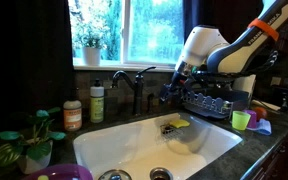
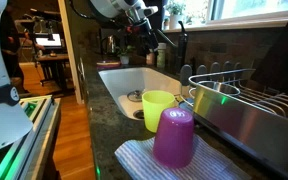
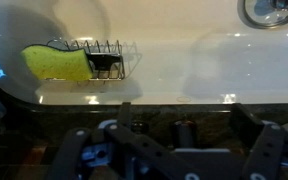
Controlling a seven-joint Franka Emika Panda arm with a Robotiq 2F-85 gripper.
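My gripper stands open at the bottom of the wrist view, its two dark fingers [image 3: 239, 118] well apart and nothing visible between them. It points down over the dark counter edge of the white sink [image 3: 184, 75]. A yellow-green sponge [image 3: 56, 64] rests in a small wire holder [image 3: 107, 62] along the sink's side, away from the fingers. In exterior view 1 the arm reaches in from the upper right. In front of the sink in exterior view 2 are a yellow-green cup [image 2: 158, 106] and an upside-down purple cup [image 2: 174, 140].
A black faucet [image 1: 137, 88] rises behind the sink, with soap bottles [image 1: 97, 102] to its left. A metal dish rack [image 2: 259, 110] stands by the cups. The purple cup is on a striped cloth [image 2: 209, 165]. A potted plant [image 1: 34, 155] occupies the near left corner.
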